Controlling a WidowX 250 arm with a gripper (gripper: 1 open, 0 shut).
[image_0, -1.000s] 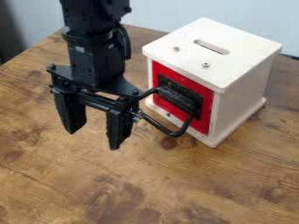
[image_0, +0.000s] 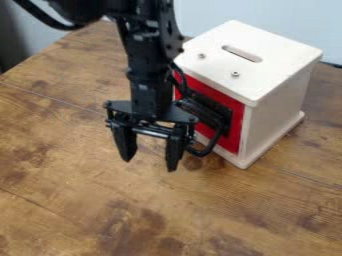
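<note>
My black gripper (image_0: 150, 147) hangs open above the wooden table, its two fingers pointing down with nothing seen between them, just left of and in front of a white wooden box (image_0: 269, 110). The box has a slotted top and a red front panel (image_0: 230, 135) carrying a black mechanism with a bent black bar. The arm and gripper hide part of that panel and bar; whether they touch the bar I cannot tell.
The wooden tabletop (image_0: 67, 190) is clear at the left and in the foreground. A pale wall stands behind the table's back edge.
The gripper has moved rightward toward the box's front and now covers more of the red panel and the black bar. The box has not visibly moved.
</note>
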